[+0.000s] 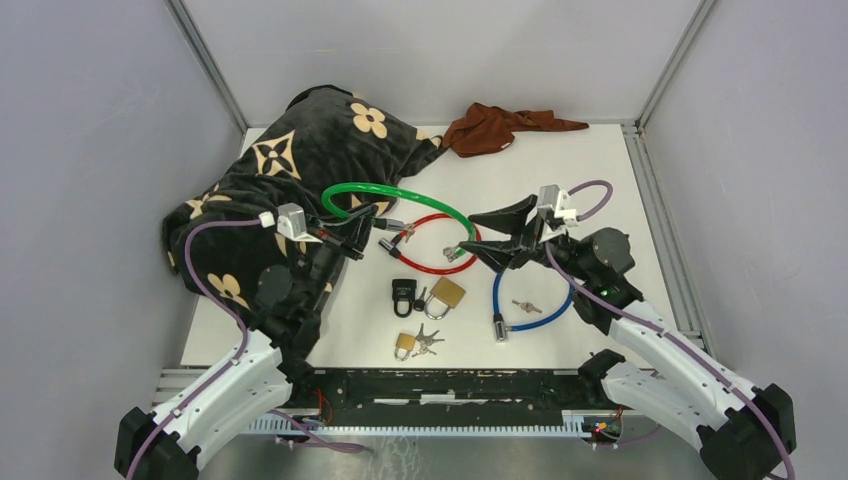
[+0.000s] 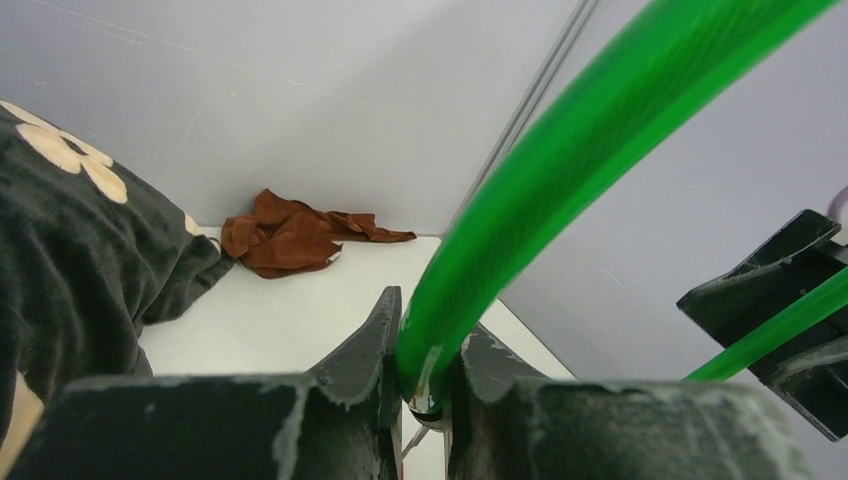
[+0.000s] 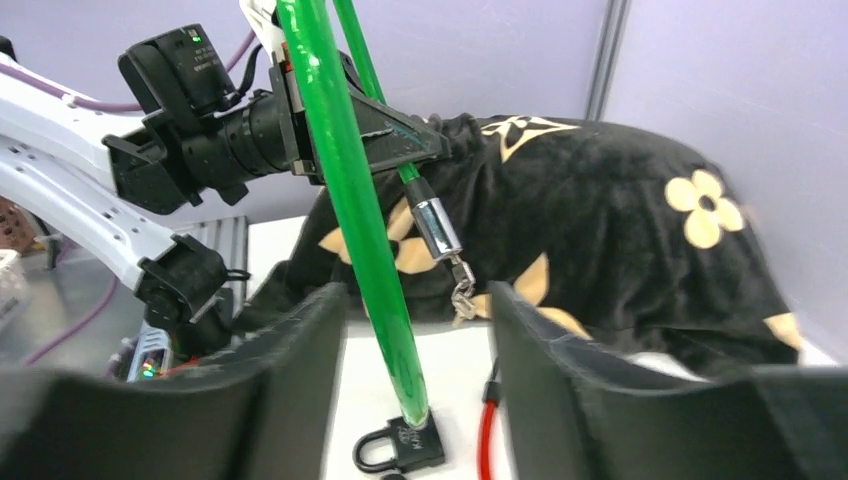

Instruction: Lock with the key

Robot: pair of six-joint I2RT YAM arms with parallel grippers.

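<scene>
The green cable lock arches above the table. My left gripper is shut on it near its silver lock cylinder, from which keys hang in the right wrist view. In the left wrist view the green tube rises from between the fingers. My right gripper stands part open beside the cable's free end; its blurred fingers flank the tube's lower end in the right wrist view, with gaps on both sides. Whether either finger touches the tube cannot be told.
Below lie a red cable lock, a blue cable lock, a black padlock, brass padlocks and loose keys. A dark flowered blanket covers the left side; a brown cloth lies at the back.
</scene>
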